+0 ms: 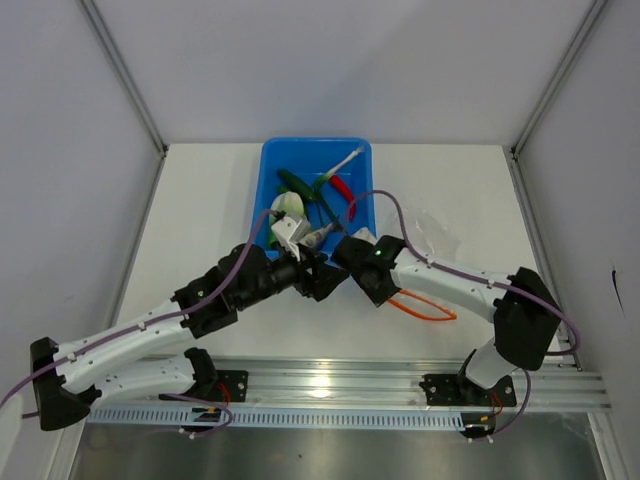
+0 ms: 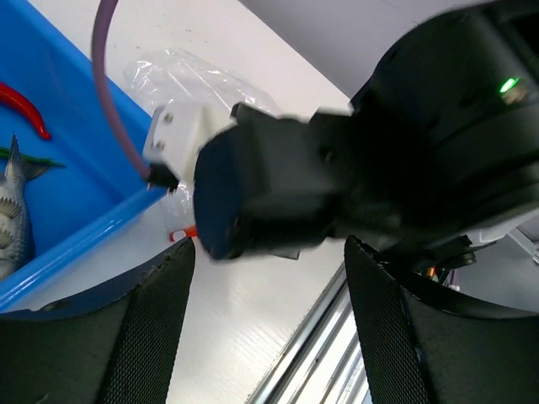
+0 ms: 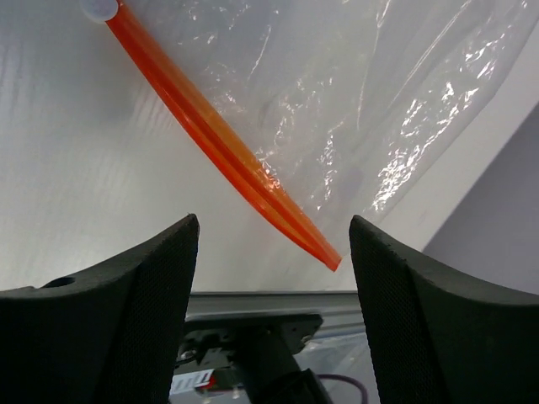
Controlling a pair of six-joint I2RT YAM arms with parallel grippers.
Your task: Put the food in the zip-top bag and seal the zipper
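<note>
The clear zip top bag [image 3: 354,109] lies flat with its orange zipper [image 3: 219,143] at the near side, right of the blue bin [image 1: 318,150]. The bin holds the food: cucumber [image 1: 296,183], red pepper [image 1: 341,195], leafy vegetable [image 1: 287,205] and fish [image 2: 17,215]. My left gripper [image 1: 316,272] is part open near the bin's front edge, nothing visible between its fingers. My right gripper [image 1: 370,265] is open over the bag's zipper end, its fingers [image 3: 421,311] apart and empty.
The white table [image 1: 200,190] is clear on the left and front. Walls bound it at the sides and back. The right arm fills much of the left wrist view, close to the left gripper.
</note>
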